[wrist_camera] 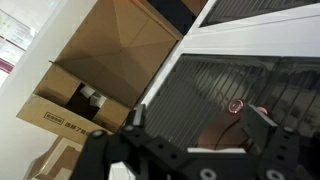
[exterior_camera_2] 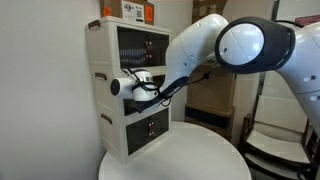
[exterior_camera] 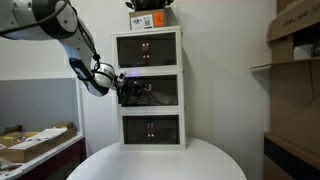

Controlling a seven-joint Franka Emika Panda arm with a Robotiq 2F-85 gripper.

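Note:
A tall white cabinet (exterior_camera: pixel 180 110) stands on the white round table, with three dark-fronted compartments one above another. My gripper is at the middle compartment, toward its left side in exterior view 1. Its fingers are open and spread wide, the dark fingers (wrist_camera: pixel 137 117) apart with nothing held between them. In the wrist view, two small round reddish knobs (wrist_camera: pixel 235 105) show on the dark ribbed door front (wrist_camera: pixel 190 100), close to the right finger. Whether a finger touches the door cannot be told.
An orange-labelled box sits atop the cabinet. The white table (exterior_camera: pixel 210 162) is bare in front of it. Cardboard boxes (exterior_camera: pixel 38 145) lie on a shelf at left, and large cardboard (exterior_camera: pixel 295 105) stands at right.

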